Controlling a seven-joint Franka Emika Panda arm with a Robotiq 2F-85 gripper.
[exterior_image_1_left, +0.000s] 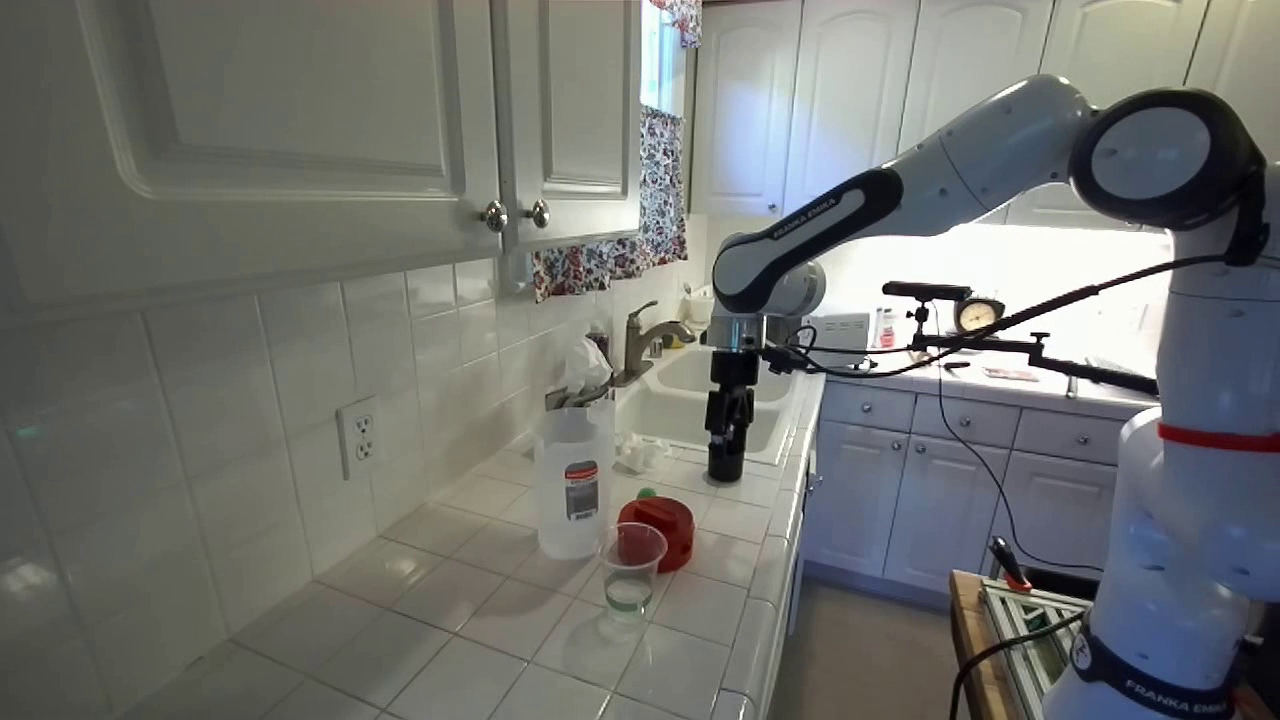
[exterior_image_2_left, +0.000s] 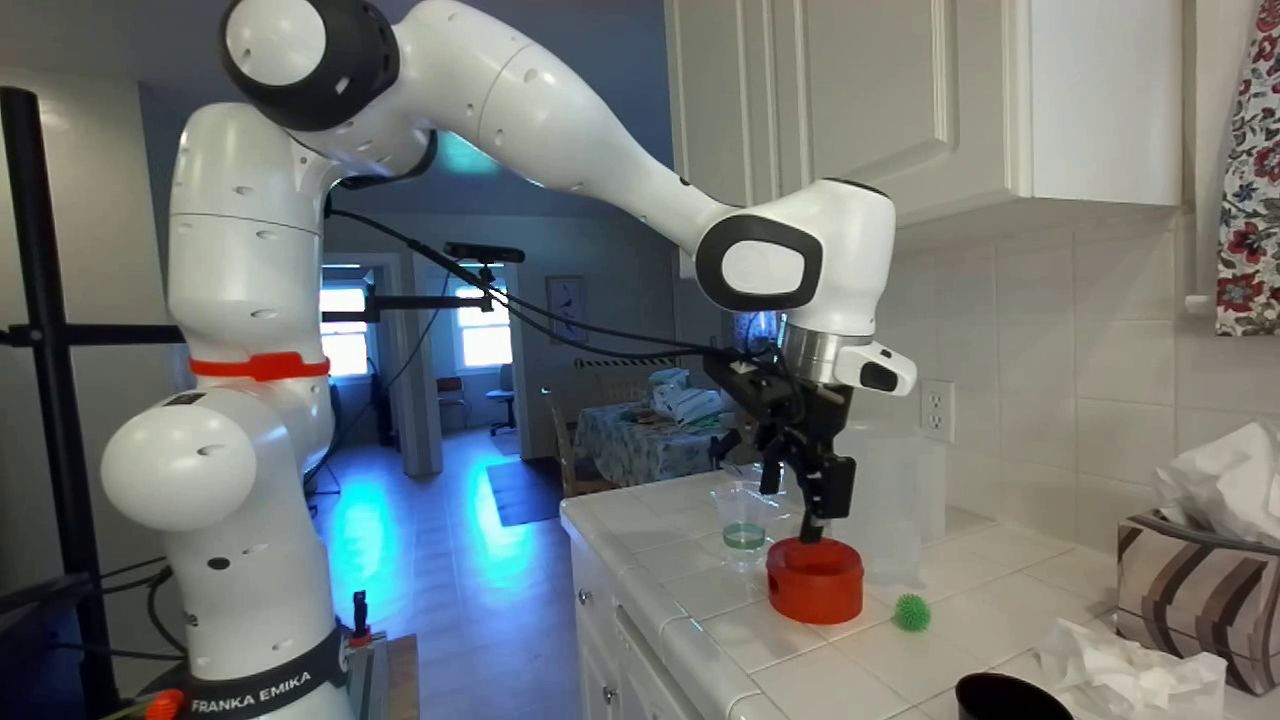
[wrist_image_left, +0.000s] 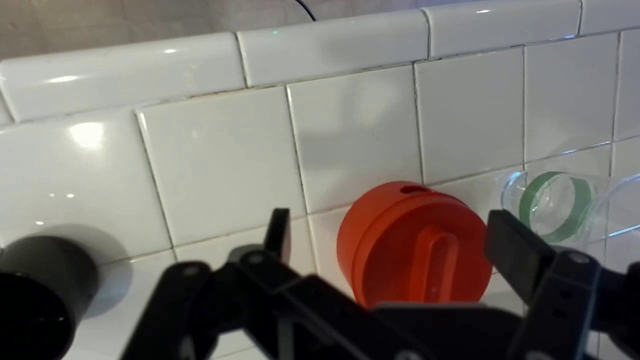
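My gripper is open, with nothing held between its fingers. In the wrist view a red round container (wrist_image_left: 420, 246) with a raised grip on its lid shows between the two fingers, below them. Exterior view 2 has the gripper (exterior_image_2_left: 828, 498) over this red container (exterior_image_2_left: 816, 584), apparently clear of its top. From exterior view 1, the gripper (exterior_image_1_left: 728, 420) hangs pointing down, and its tips line up with a black cup (exterior_image_1_left: 725, 466) behind the container (exterior_image_1_left: 667, 534).
Close to the container stand a clear cup with a green band (exterior_image_1_left: 630, 570), a large translucent jug (exterior_image_1_left: 569, 486) and a small spiky green ball (exterior_image_2_left: 912, 612). A tissue box (exterior_image_2_left: 1188, 600) and crumpled tissue (exterior_image_2_left: 1128, 672) lie nearer the sink (exterior_image_1_left: 672, 414). Bare tiles run along the counter's front edge.
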